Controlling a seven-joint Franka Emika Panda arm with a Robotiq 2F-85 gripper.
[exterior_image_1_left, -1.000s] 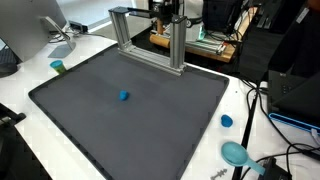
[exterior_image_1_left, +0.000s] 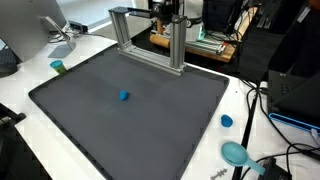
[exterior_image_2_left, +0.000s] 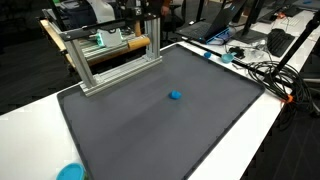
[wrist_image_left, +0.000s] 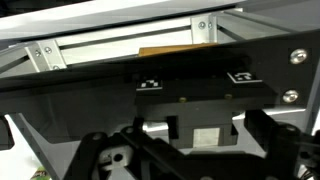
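Observation:
My gripper is open at the metal rack, its two dark fingertips apart against a black bar (wrist_image_left: 95, 75) in the wrist view. A dark block-like shape with a pale patch (wrist_image_left: 206, 136) shows below and between the fingers; whether it is part of the rack or a separate thing is unclear. In the first exterior view the arm's end is cut off by the top edge above the rack (exterior_image_1_left: 150, 52). A small blue piece (exterior_image_1_left: 124, 95) lies on the dark grey mat (exterior_image_1_left: 140, 125), well away from the gripper.
A blue lid (exterior_image_1_left: 226, 121) and a teal bowl-like piece (exterior_image_1_left: 240, 156) lie on the white table, right of the mat. A blue-topped green container (exterior_image_1_left: 58, 67) stands at the left. Cables (exterior_image_1_left: 268, 120) run along the right side. Most of the mat is clear.

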